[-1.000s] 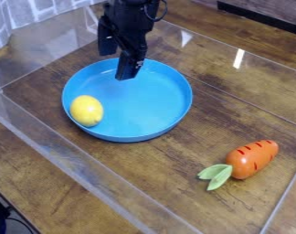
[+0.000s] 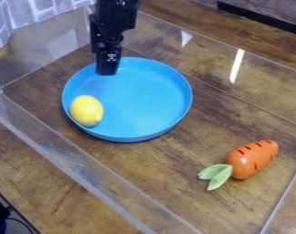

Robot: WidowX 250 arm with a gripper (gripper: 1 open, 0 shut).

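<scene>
My black gripper (image 2: 107, 57) hangs at the top, over the back left rim of a blue plate (image 2: 138, 105), its fingers pointing down and open, as far as the small dark shape shows, with nothing seen between them. A yellow egg-shaped object (image 2: 87, 110) lies on the left part of the plate. An orange toy carrot (image 2: 250, 158) with pale green leaves lies on the wooden table to the lower right, off the plate.
The wooden table (image 2: 138, 183) has free room at the front and the upper right. Clear barrier edges run along the left side and the right edge. Dark cables show at the bottom left corner.
My gripper has moved left and looks narrower in this view than before. The plate, the yellow object and the carrot are where they were.
</scene>
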